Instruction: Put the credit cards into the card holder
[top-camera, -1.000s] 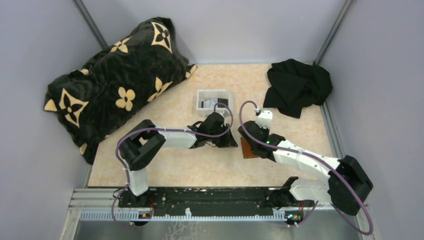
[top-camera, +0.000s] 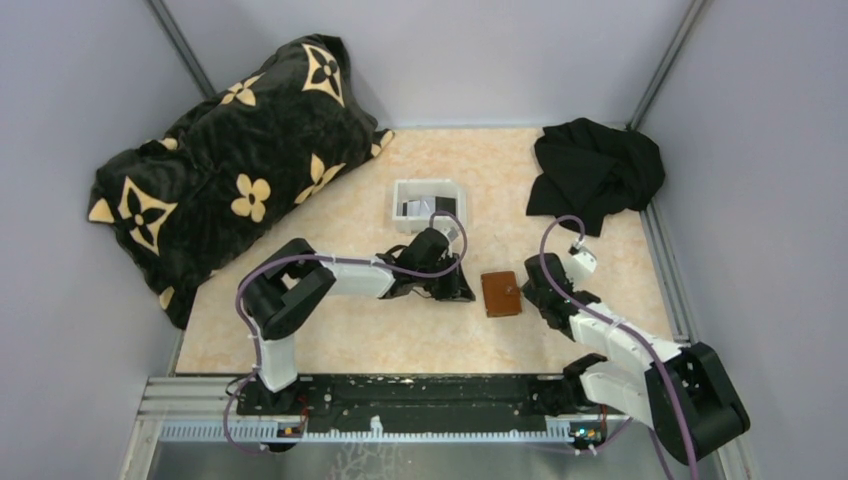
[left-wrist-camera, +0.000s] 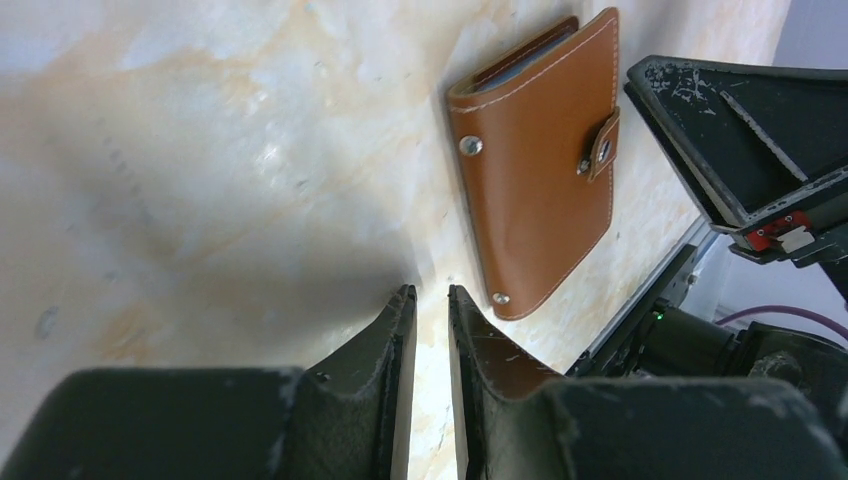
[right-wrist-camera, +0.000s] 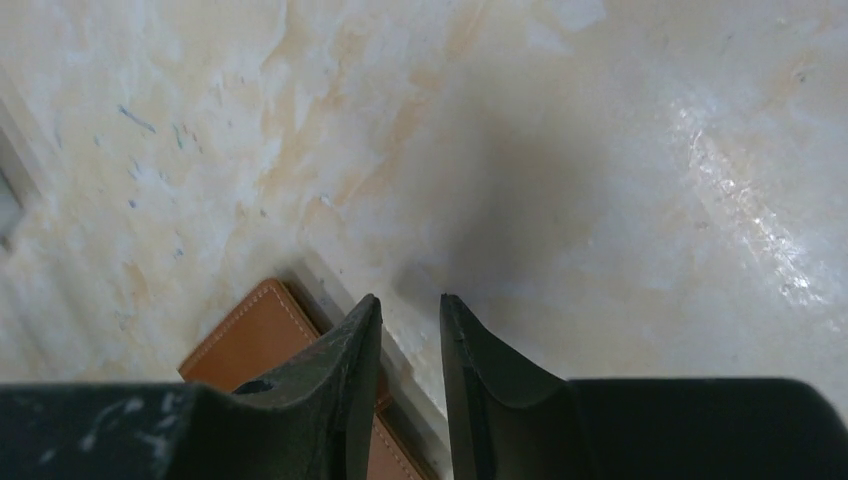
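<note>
The brown leather card holder (top-camera: 502, 293) lies flat on the table between my two grippers. Its small snap strap (left-wrist-camera: 604, 146) shows in the left wrist view, along with a dark slot at one end of the holder. To the holder's left, my left gripper is slightly open, only bare table showing between its fingers. On the other side my right gripper is partly open and empty, one finger overlapping the holder in its wrist view. Flat pale and dark pieces, perhaps the cards (top-camera: 420, 207), lie in a white tray (top-camera: 397, 190); details are too small to tell.
A black cloth (top-camera: 598, 170) lies at the back right, and a large patterned cushion (top-camera: 240, 150) covers the back left. Free table shows in front of the holder and between the tray and the cloth.
My right gripper has moved to the right, off the card holder, uncovering it in the top view. The left arm has shifted only slightly. The holder has stayed in place.
</note>
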